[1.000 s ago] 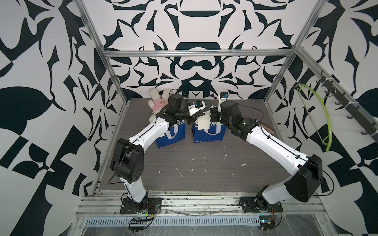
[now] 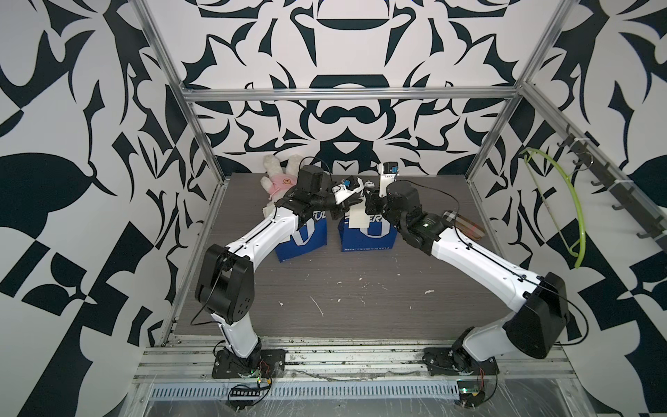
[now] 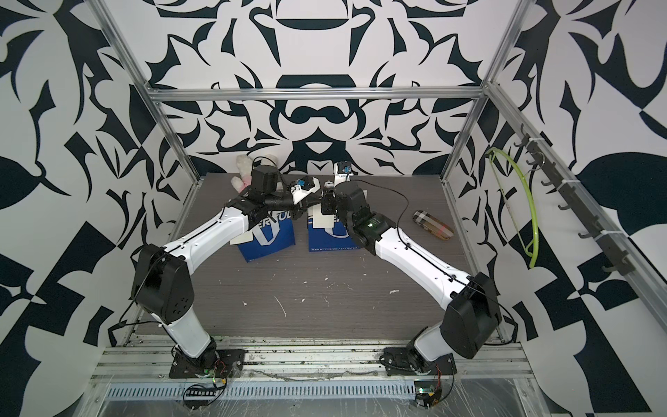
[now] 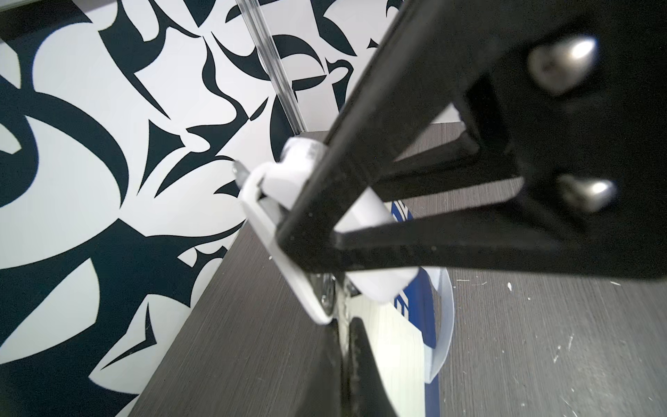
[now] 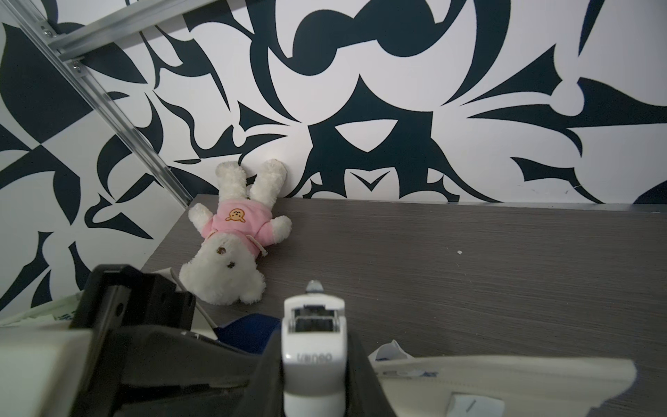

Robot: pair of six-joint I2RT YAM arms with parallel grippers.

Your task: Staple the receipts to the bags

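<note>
In the top left view, two blue-and-white paper bags stand side by side: the left bag [image 2: 303, 244] and the right bag [image 2: 368, 241]. A pale receipt [image 2: 358, 218] lies flat against the right bag's front near its top. My left gripper is shut on the thin top edge of that bag and the receipt [image 4: 399, 340]. My right gripper is shut on a white stapler [image 5: 314, 340]. In the left wrist view, the stapler's [image 4: 295, 170] nose meets the bag's top edge just beyond my left fingertips; the black right fingers partly hide it.
A white plush toy [image 5: 236, 236] in pink lies behind the left bag. To the right on the table is a brownish cylindrical item [image 3: 433, 225]. A green hoop [image 2: 575, 208] hangs on the right wall. The front of the table is clear apart from small scraps.
My right gripper has moved slightly left with the stapler, closer to my left gripper and the receipt on the right bag. The left arm and both bags look unmoved.
</note>
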